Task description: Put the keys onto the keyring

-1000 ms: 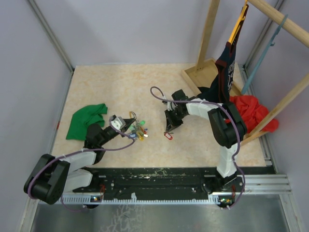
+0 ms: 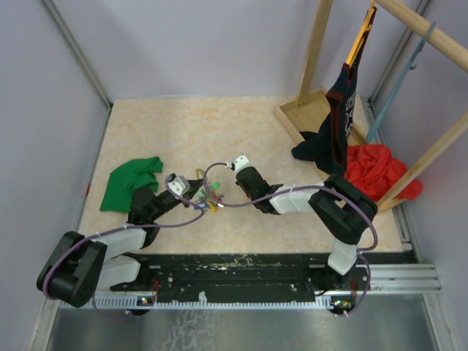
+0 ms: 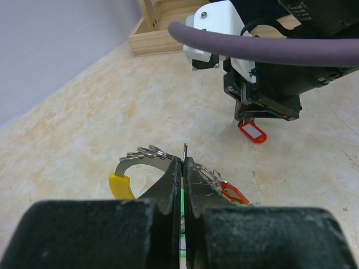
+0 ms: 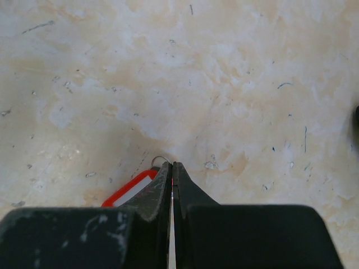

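A bunch of coloured keys on a silver ring [image 3: 120,184], with yellow, green and red covers, hangs at my left gripper, which is shut on it at the ring's metal. In the top view the bunch [image 2: 212,205] is left of the table's middle. A single red key tag [image 3: 252,131] with a white label and a small ring [image 4: 160,158] hangs from my right gripper. My right gripper is shut right at that small ring, its fingers partly covering the tag; the ring is between them.
A green cloth [image 2: 124,183] lies at the left. A wooden frame [image 2: 446,47] with a hanging dark bag [image 2: 340,117] and a red cloth [image 2: 376,172] stands at the right. The table's middle toward the back is clear.
My right arm has moved left and turned, its gripper now low over the red tag, which it covers in the top view. My left arm has not visibly moved.
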